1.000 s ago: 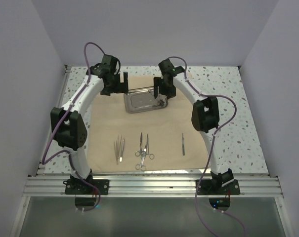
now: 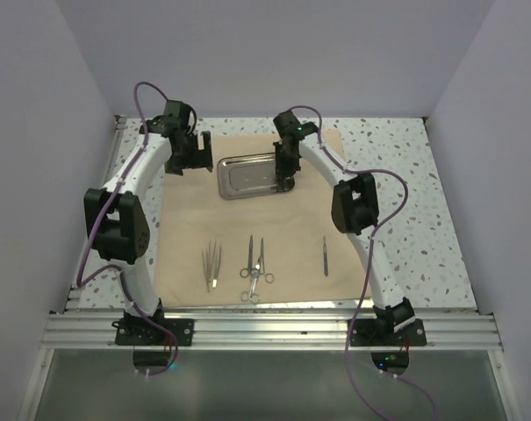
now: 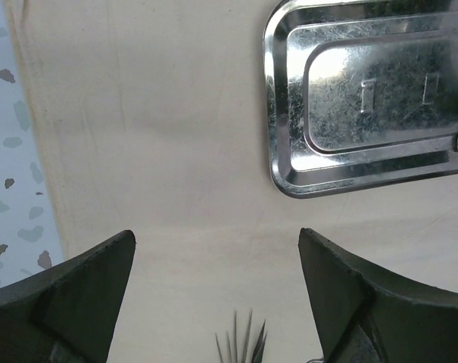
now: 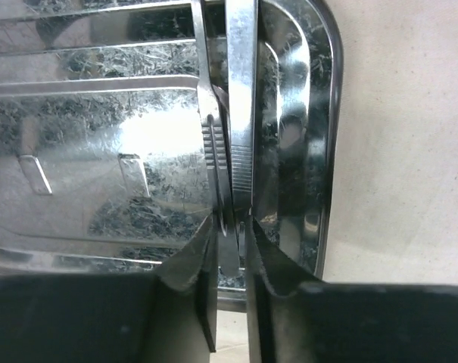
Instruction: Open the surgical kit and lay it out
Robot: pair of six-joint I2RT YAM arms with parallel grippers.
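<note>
The shiny metal tray [image 2: 247, 174] lies on the beige cloth at the back. Two slim steel handled instruments lie side by side along its right end: a narrower one [image 4: 215, 140] and a wider one [image 4: 242, 98]. Over that end, my right gripper has its fingers drawn close together around the near ends of these handles; whether they are clamped cannot be made out. Left of the tray, my left gripper is wide open above bare cloth, holding nothing.
Several tweezers [image 2: 212, 263] are laid out at the front left of the cloth. Scissors and clamps [image 2: 256, 272] lie at front centre, some overlapping. A single slim instrument [image 2: 326, 256] lies on the right. Mid-cloth is bare.
My right gripper's fingers have closed in from wide apart, and it has shifted slightly left. The tray has slid a little left. My left gripper has drawn leftward from the tray, staying open.
</note>
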